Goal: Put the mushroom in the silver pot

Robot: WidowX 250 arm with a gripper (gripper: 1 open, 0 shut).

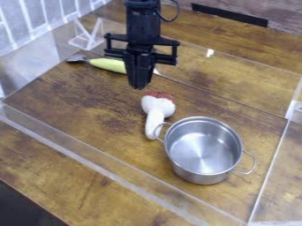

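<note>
A white mushroom (154,113) with a reddish patch at its upper end lies on the wooden table, touching or very close to the left handle of the silver pot. The silver pot (203,152) stands upright at the right front, and its visible inside is empty. My black gripper (140,81) hangs above and behind the mushroom, a little to its left in the view. Its fingers point down and look close together; whether they are open or shut is too small to make out. No object shows between them.
Behind the gripper, a utensil with a yellow-green handle and a metal head (109,65) lies on the table. Low clear walls (71,146) enclose the work area. Bare wood (71,110) spreads across the left side.
</note>
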